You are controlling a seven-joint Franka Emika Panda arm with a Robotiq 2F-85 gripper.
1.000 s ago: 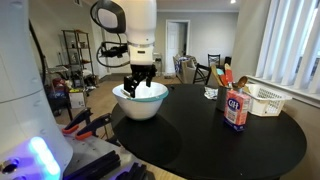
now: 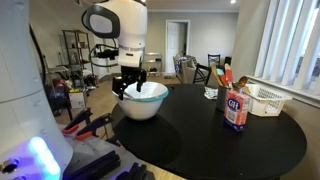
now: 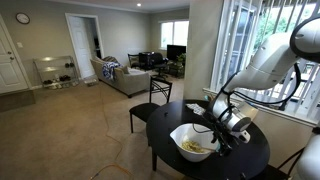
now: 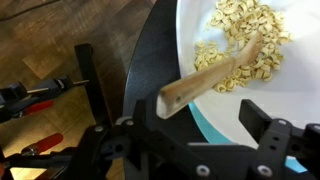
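Note:
A white bowl (image 2: 140, 107) with a blue-green band inside its rim stands on the round black table. In the wrist view, pale yellow pieces like pasta (image 4: 240, 22) lie inside it. A wooden utensil (image 4: 215, 78) leans across the bowl's rim, its blunt handle end pointing up towards the camera. My gripper is open above the rim, a dark finger on either side of the handle; neither finger visibly touches it. Exterior view 1 has the gripper (image 2: 129, 86) low over the bowl, and in exterior view 2 the bowl (image 3: 193, 150) is beside it.
On the table's right side stand a red and blue carton (image 2: 236, 110), a holder with utensils (image 2: 224, 84) and a white basket (image 2: 265, 98). Bare black tabletop (image 2: 185, 125) lies between bowl and carton. A dark chair (image 3: 152, 98) stands by the table.
My gripper has come down towards the bowl and shifted slightly left in exterior view 1. The bowl and carton have stayed put.

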